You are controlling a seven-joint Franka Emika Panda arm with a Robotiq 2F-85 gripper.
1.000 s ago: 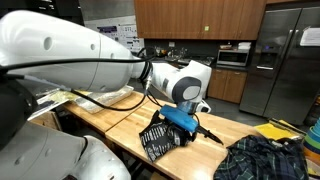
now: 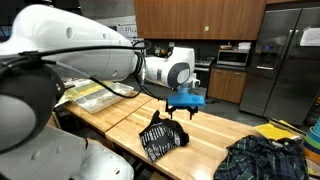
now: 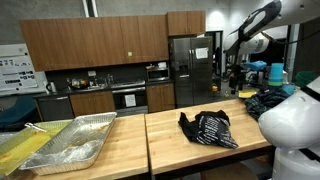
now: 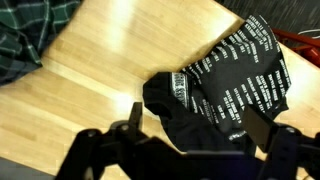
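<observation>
A black cloth with white line patterns [image 2: 160,138] lies crumpled on the wooden table, left of centre in exterior view 1. The same cloth [image 4: 235,85] fills the right part of the wrist view, with a dark folded end toward the middle. Above it hangs my gripper [image 2: 181,112], open and pointing down, its fingers well apart. Nothing shows between the fingers in the wrist view; bare wood and part of the cloth lie beneath. A second dark plaid cloth [image 2: 262,158] is spread at the table's right side, its edge [image 4: 28,40] at the wrist view's upper left.
A silver foil tray [image 3: 78,140] stands at the table's far left in exterior view 2. Yellow items [image 2: 275,130] lie behind the plaid cloth. Bare table shows between the two cloths. Cabinets and a fridge [image 2: 283,65] stand in the background.
My gripper has risen away from the table and turned to a more level pose, its fingers now apart above the cloth. The patterned cloth appears to lie in the same place.
</observation>
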